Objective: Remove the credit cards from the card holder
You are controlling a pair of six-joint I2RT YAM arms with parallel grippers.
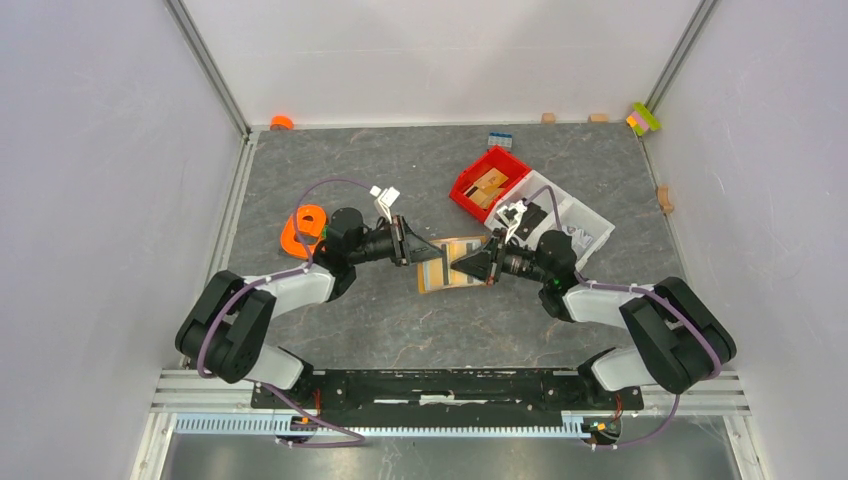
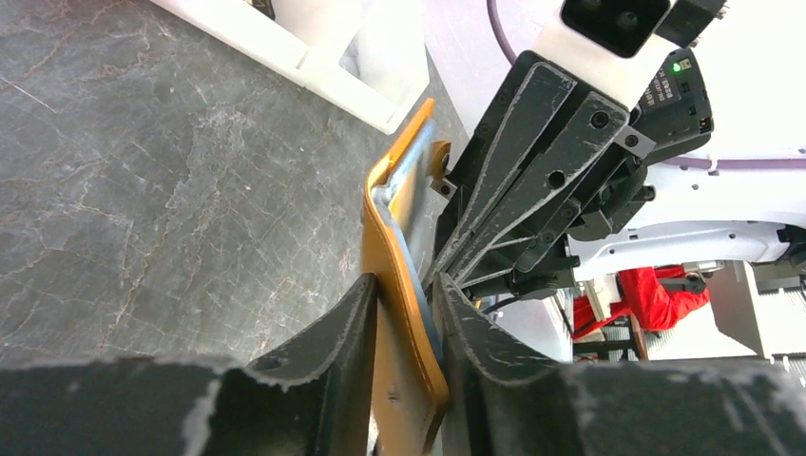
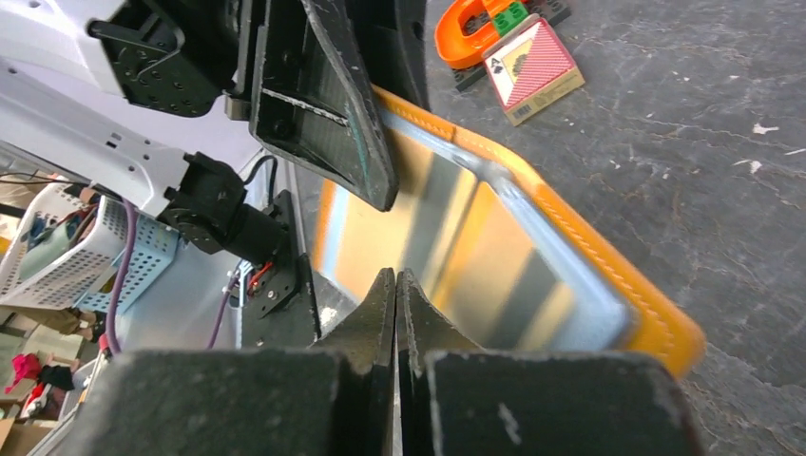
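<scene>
The open orange card holder hangs between both arms, with my left gripper shut on its edge. In the left wrist view it stands edge-on and tilted between the fingers. Two tan panels with a dark stripe show in the right wrist view, side by side inside the open holder. My right gripper is shut, nothing between its fingers. Its tips are in front of the panels, near the gap between them; whether they touch cannot be seen.
A red box and a white tray stand behind the right arm. An orange ring-shaped piece and a small card box lie on the left. The front of the grey table is clear.
</scene>
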